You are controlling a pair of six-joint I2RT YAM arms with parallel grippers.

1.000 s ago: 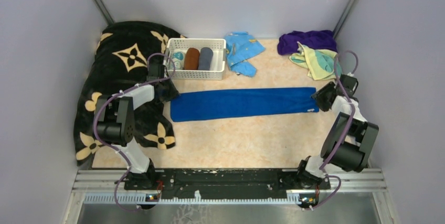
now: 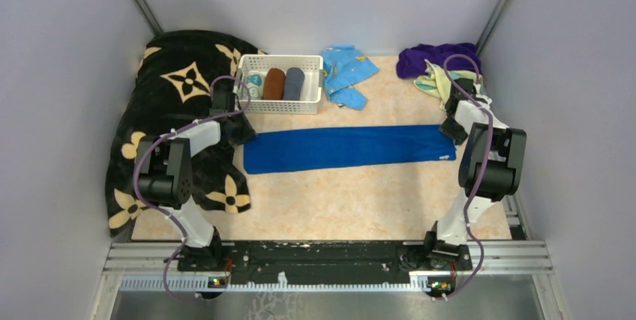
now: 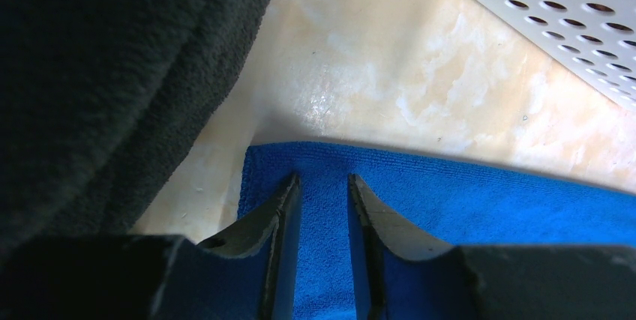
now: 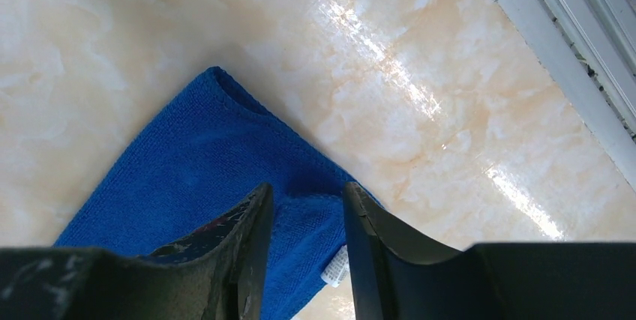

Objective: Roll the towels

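Note:
A blue towel [image 2: 349, 148] lies flat in a long folded strip across the middle of the table. Over its upper left corner hangs my left gripper, fingers apart, with the blue cloth [image 3: 450, 200] showing beneath and between them. At the far end my right gripper is also open, over the towel's right short edge. A raised wrinkle in the cloth [image 4: 311, 211] shows between its fingers, and a small white label [image 4: 336, 266] sits by the right finger. Whether any fingertip touches the cloth, I cannot tell.
A white basket [image 2: 319, 104] behind the strip holds several rolled items. A light blue cloth [image 2: 346, 73] lies right of it. Purple [image 2: 427, 58] and yellow-green [image 2: 429, 89] towels fill the back right. A black flowered blanket [image 2: 165, 65] covers the left. In front, the table [image 2: 349, 204] is clear.
My right gripper has swung inward from beyond the strip's right end and now hovers at that end. The left arm and the strip look unmoved.

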